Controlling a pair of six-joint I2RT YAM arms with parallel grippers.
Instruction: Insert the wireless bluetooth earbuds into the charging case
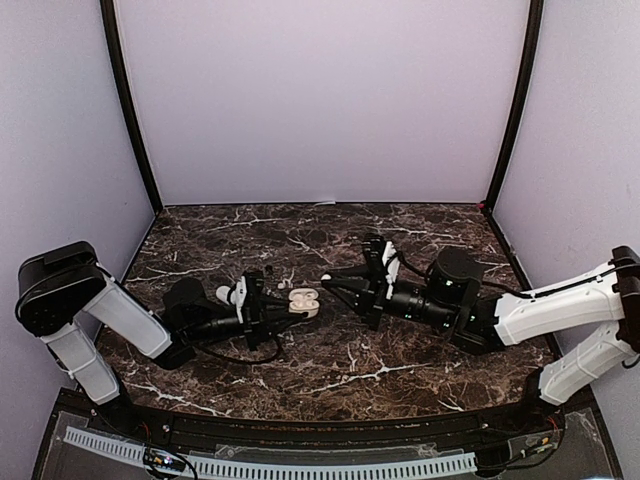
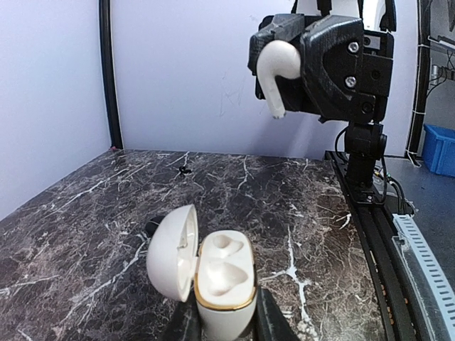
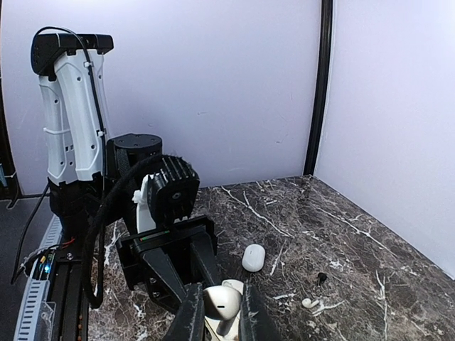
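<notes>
The open white charging case (image 2: 225,270), its lid (image 2: 170,252) tilted up to the left and two empty wells facing up, is held by my left gripper at the bottom of the left wrist view; in the top view it sits at centre (image 1: 303,305). My right gripper (image 1: 328,280) is shut on a white earbud, which points stem-down in the left wrist view (image 2: 279,67), above and right of the case. In the right wrist view the earbud overlaps the case behind it.
On the marble table (image 1: 400,380), a white oval object (image 3: 253,257), a small black item (image 3: 321,278) and a small white piece (image 3: 308,302) lie beyond the grippers. The table's front middle is clear. Walls stand at back and sides.
</notes>
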